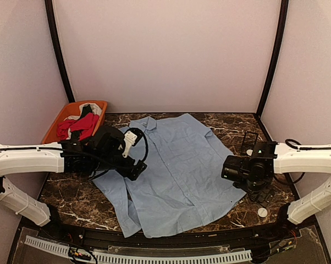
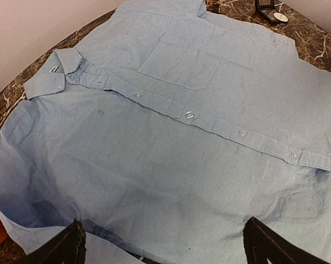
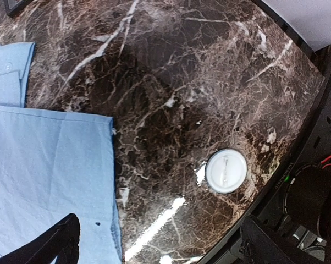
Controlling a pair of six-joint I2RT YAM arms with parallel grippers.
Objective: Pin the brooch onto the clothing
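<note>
A light blue shirt lies spread on the marble table, collar at the back. My left gripper hangs over its left part, open with nothing between its fingers. My right gripper is open over the right edge of the shirt. A round white brooch-like disc lies on bare marble below and right of that gripper, apart from the shirt. A second white disc is by a small black stand at the back right, partly hidden by the right arm in the top view.
An orange bin with red, white and dark cloth stands at the back left. Bare marble shows behind and beside the shirt. Walls and a black frame edge bound the table.
</note>
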